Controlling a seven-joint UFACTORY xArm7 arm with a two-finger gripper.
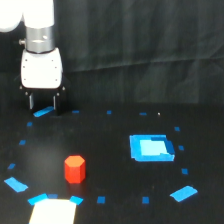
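Observation:
My gripper (43, 102) is at the upper left, pointing down, with its dark fingers spread apart and nothing visible between them. A blue piece (42, 112) lies on the dark table just below it in the picture; whether the fingers touch it cannot be told. Closer to the camera, left of the middle, stands a red six-sided block (75, 169), well apart from the gripper. On the right is a blue square (136, 154) with a white patch (153, 148) on it.
Flat blue pieces lie at the left (15, 185) and lower right (183, 193). A pale square (52, 212) with blue around it is cut off by the bottom edge. Small blue marks dot the table. Bare black surface separates the red block from the blue square.

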